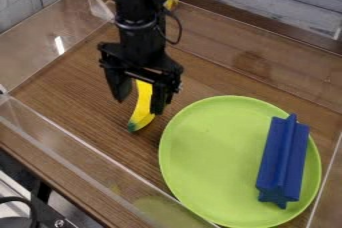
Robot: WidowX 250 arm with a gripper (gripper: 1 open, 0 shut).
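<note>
The black gripper [140, 90] is lowered over a yellow banana [142, 115] lying on the wooden table, its open fingers on either side of the banana's upper part. The banana has a green tip at its lower left end. Whether the fingers touch it cannot be told.
A large green plate [214, 162] fills the lower right, holding a blue block [281, 162]. Clear plastic walls border the left and front of the wooden surface [241, 62]. The upper right of the table is bare.
</note>
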